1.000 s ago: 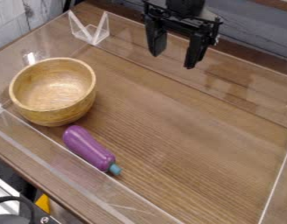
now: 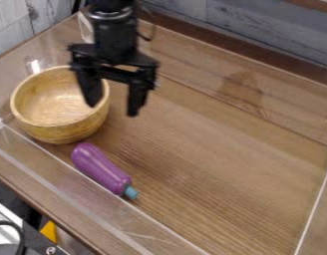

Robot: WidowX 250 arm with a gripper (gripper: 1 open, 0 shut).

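My gripper (image 2: 116,92) hangs open in the upper left of the camera view, dark and blurred, its fingers over the right rear part of a yellow bowl (image 2: 49,118). A purple eggplant (image 2: 103,170) with a teal end lies on the wooden surface in front of the bowl, below and apart from the gripper.
The wooden surface (image 2: 226,159) is clear across the middle and right. Its raised edges run along the back and sides. Dark cables and a yellow object (image 2: 49,231) sit at the bottom left, outside it.
My gripper has moved left and toward the front, from the back centre to over the bowl's side. The bowl and eggplant have not moved.
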